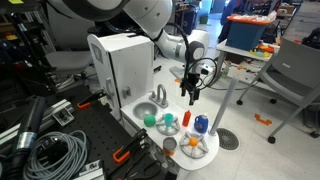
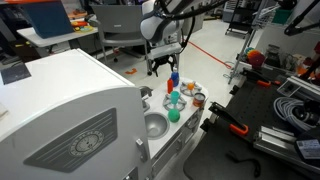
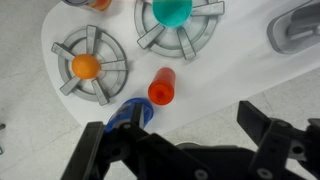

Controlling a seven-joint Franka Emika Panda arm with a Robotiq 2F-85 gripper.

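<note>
My gripper is open, its two dark fingers wide apart with nothing between them. In exterior view 1 it hangs above the back of the white counter. A small red upright object (image 1: 186, 118), seen nearly from above in the wrist view (image 3: 161, 87), stands ahead of the fingers and apart from them. Close beside it is a blue cup-like object (image 1: 201, 124); the left finger partly covers it in the wrist view. An orange ball (image 3: 86, 66) sits on one grey burner, and a teal round item (image 3: 172, 12) on another.
A sink with a faucet (image 1: 161, 95) lies left of the burners, with a green round item (image 1: 151, 121) nearby. A metal can (image 1: 169, 145) stands by the front edge. The tall white cabinet (image 1: 120, 65) rises at the left.
</note>
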